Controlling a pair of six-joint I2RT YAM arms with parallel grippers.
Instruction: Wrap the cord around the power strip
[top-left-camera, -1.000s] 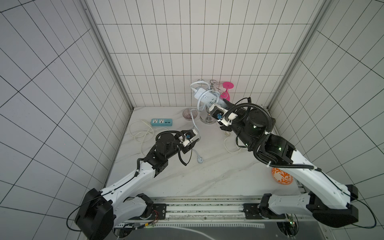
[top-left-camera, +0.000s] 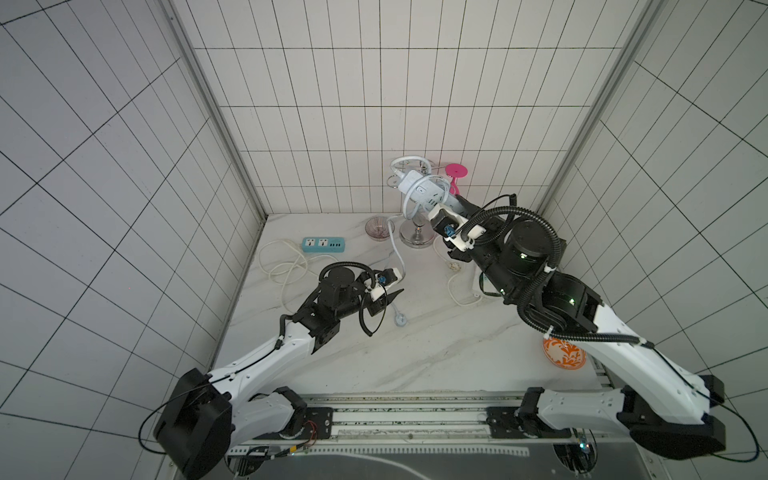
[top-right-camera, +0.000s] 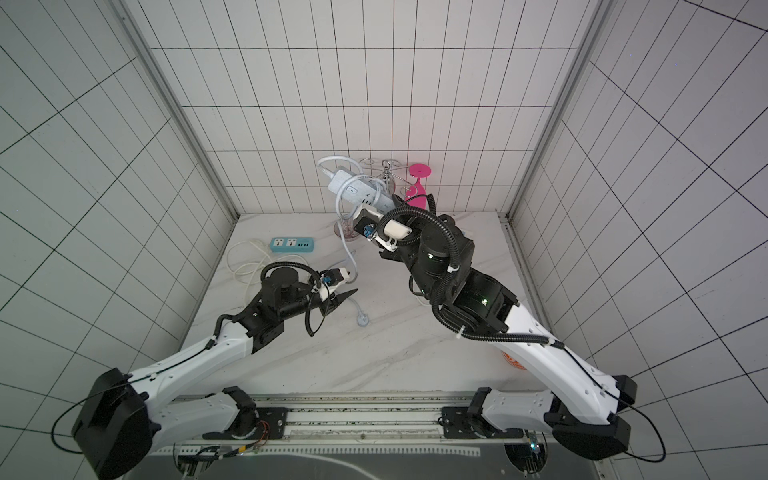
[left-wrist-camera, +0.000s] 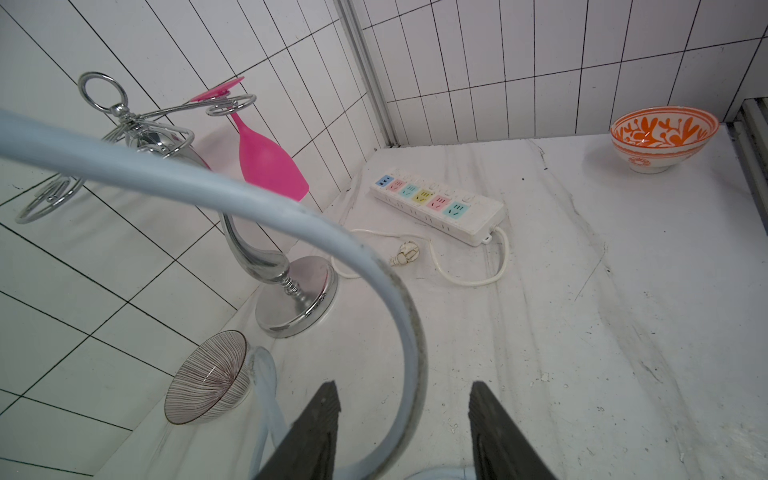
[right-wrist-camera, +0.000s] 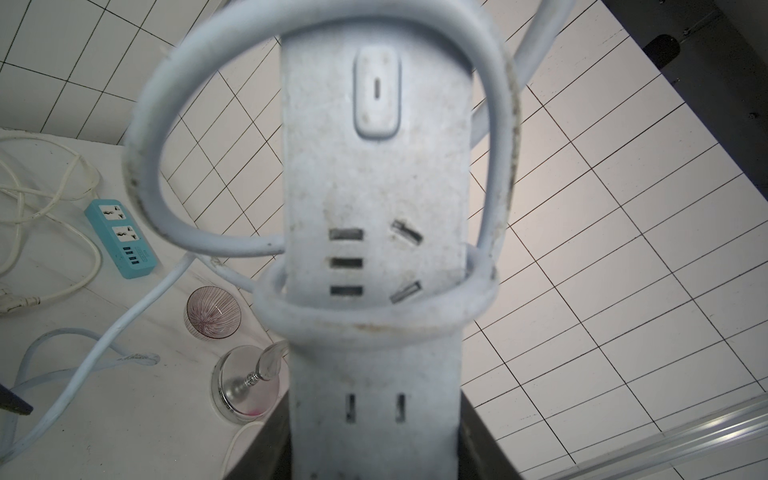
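Observation:
The white power strip (right-wrist-camera: 376, 184) is held raised, its lower end between the fingers of my right gripper (top-left-camera: 449, 209), which is shut on it. One turn of pale cord (right-wrist-camera: 368, 324) crosses the strip's face; a wider loop arches over its upper end. From there the cord hangs toward the table in front of my left gripper. In the left wrist view its fingers (left-wrist-camera: 323, 424) stand apart, and the cord curves down between them in the picture; whether it touches them I cannot tell. The plug (top-left-camera: 401, 320) rests on the table.
A teal strip (top-left-camera: 323, 244) with coiled cream cord lies back left. Behind stand a ribbed glass bowl (left-wrist-camera: 209, 377) and a chrome stand (left-wrist-camera: 297, 296) with a pink utensil (left-wrist-camera: 268, 164). Another white strip (left-wrist-camera: 436, 204) and an orange bowl (left-wrist-camera: 664, 137) are to the right.
My right gripper and the strip have shifted a little to the right. My left gripper has moved slightly right and its fingers now look wider apart; the cord between the arms bows differently.

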